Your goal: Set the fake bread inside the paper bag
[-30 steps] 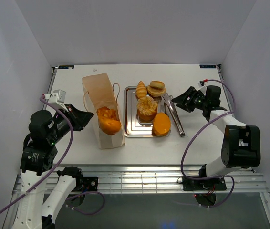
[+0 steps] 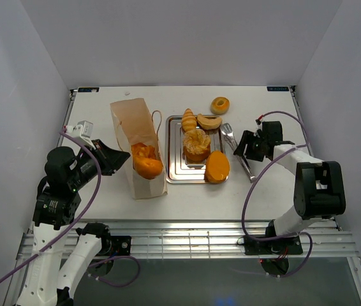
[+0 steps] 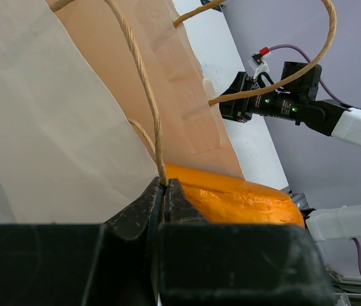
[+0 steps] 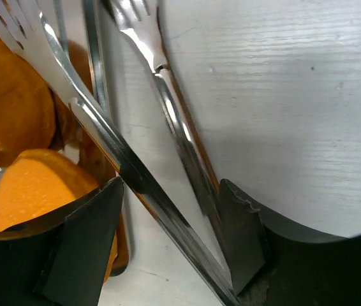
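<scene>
The upright brown paper bag (image 2: 129, 121) stands open on the left, with orange bread (image 2: 147, 164) showing in its mouth. My left gripper is shut on the bag's twisted cord handle (image 3: 143, 76). On the tray are a small ridged bread (image 2: 189, 120), a curved bread (image 2: 209, 122), a round crusty bread (image 2: 197, 144) and an orange bread (image 2: 217, 167). Behind them, a ring-shaped bread (image 2: 220, 105) lies off the tray. My right gripper is open around metal tongs (image 4: 139, 172), whose two arms lie between its fingers; how firmly they touch is unclear.
The silver tray (image 2: 182, 175) sits between bag and tongs, and the tongs lean along its right edge. White table (image 2: 276, 191) is bare at the front right and behind the bag. A rail runs along the front edge.
The right gripper has come down and forward onto the tongs, which have shifted to the right. The ring-shaped bread has moved from atop the curved bread to the table behind. Left arm nearly still.
</scene>
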